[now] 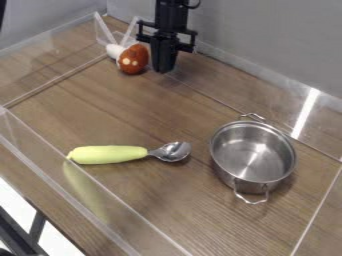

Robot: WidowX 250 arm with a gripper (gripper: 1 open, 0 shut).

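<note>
My black gripper [166, 50] is at the top centre of the camera view, above the back of the wooden floor near the wall, shut with nothing visible between its fingers. Just left of it lies an orange-brown round object [132, 60] with a white part [115, 50] behind it. A pale yellow item [107, 154] with a spoon-like metal end [171, 152] lies at the lower left. A steel pot [251, 157] with two handles stands at the right.
Clear walls or panels border the wooden surface [140, 115] at the back, left and right. The middle between the round object, the spoon and the pot is bare.
</note>
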